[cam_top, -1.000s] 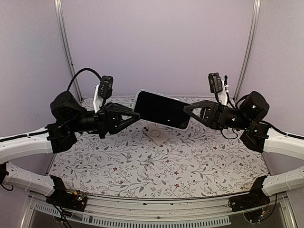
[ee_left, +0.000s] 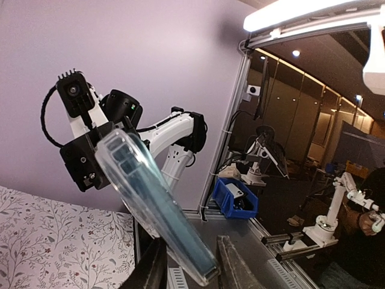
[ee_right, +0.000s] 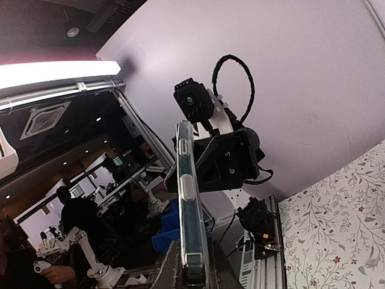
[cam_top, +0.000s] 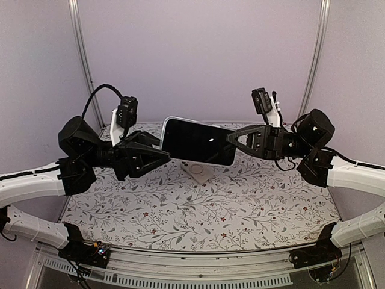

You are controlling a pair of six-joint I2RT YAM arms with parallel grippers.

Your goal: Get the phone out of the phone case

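The phone [cam_top: 201, 141] is held up in the air, its black screen toward the top view and a clear case [ee_left: 153, 195] around its edges. My right gripper [cam_top: 233, 139] is shut on the phone's right end; in the right wrist view the fingers [ee_right: 169, 268] close on the lower end of the cased edge. My left gripper [cam_top: 165, 150] is part open at the phone's left end. In the left wrist view the phone's lower corner lies between its spread fingers; whether they touch it, I cannot tell.
A pale flat thing [cam_top: 198, 173] with a ring and dark camera spots lies on the floral tabletop [cam_top: 198, 217] below the phone. The front half of the table is bare. Walls [cam_top: 198, 60] stand behind and at both sides.
Both grippers and the phone have shifted slightly left. The left gripper's fingers stand further apart than before. The pale thing on the table has stayed put.
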